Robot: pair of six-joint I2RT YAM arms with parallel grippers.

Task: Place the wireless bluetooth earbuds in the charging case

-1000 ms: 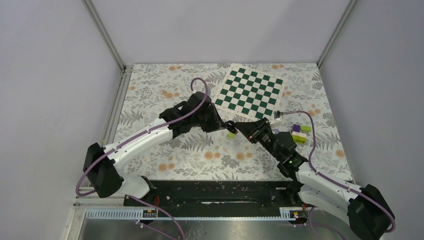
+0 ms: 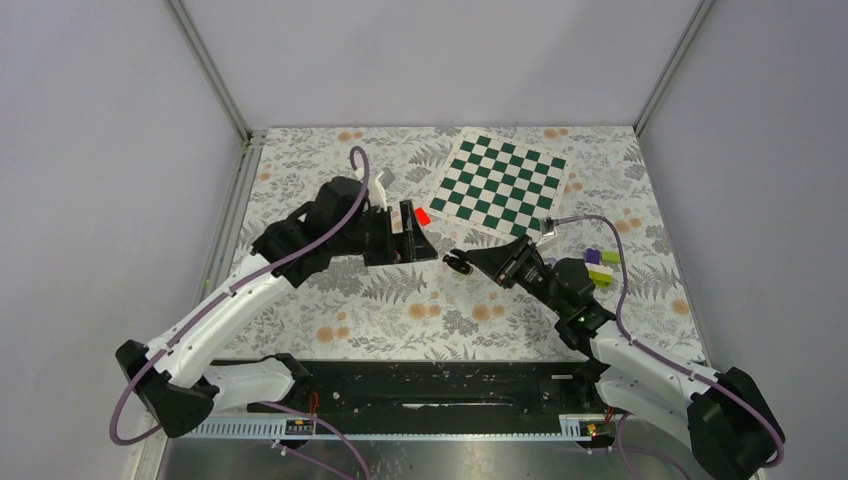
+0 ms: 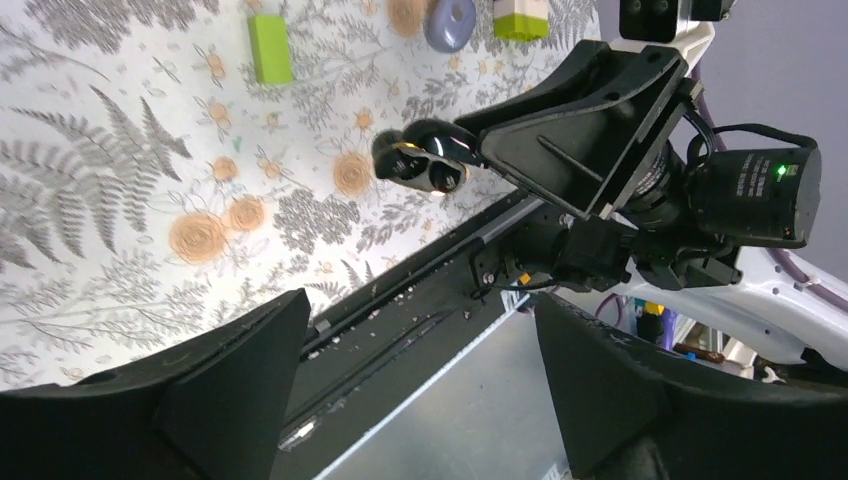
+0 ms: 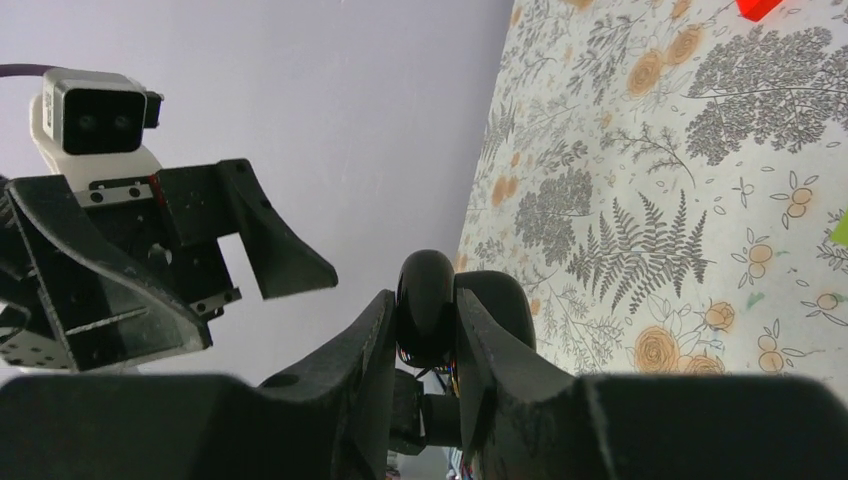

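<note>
My right gripper (image 2: 472,258) is shut on a small glossy black earbud case (image 2: 457,262), held in the air; in the left wrist view the case (image 3: 418,158) shows a raised lid part, and in the right wrist view its black body (image 4: 425,305) rises between the fingertips. My left gripper (image 2: 412,233) stands open to the left of the case, apart from it, with nothing seen between its fingers. Whether earbuds sit inside the case cannot be told.
A checkered board (image 2: 498,183) lies at the back. A red block (image 2: 422,216), a green block (image 3: 270,48), a purple object (image 3: 450,25) and other blocks lie on the floral table. The front middle is mostly clear.
My left gripper has pulled back leftward from the case and now stands open. The right gripper has stayed nearly in place with the case.
</note>
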